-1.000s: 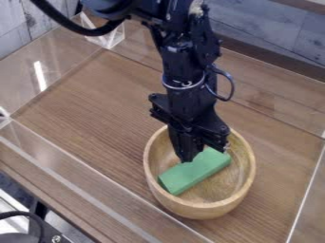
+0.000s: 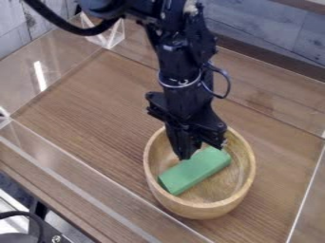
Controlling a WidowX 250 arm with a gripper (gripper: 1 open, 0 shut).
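A light wooden bowl (image 2: 223, 197) sits on the wooden table in the lower middle, with a green rectangular block (image 2: 192, 173) lying inside it. My black gripper (image 2: 185, 142) hangs over the back of the bowl, above and behind the block. Its fingertips are dark against the dark body, so whether it is open or shut is unclear.
Bare table (image 2: 76, 123) spreads to the left and behind the bowl, and at the right. Grey board walls stand at the back. A clear plastic item is at the top left, and a black cable lies at the lower left corner.
My gripper has shifted very slightly to the left. The bowl and the green block look unchanged.
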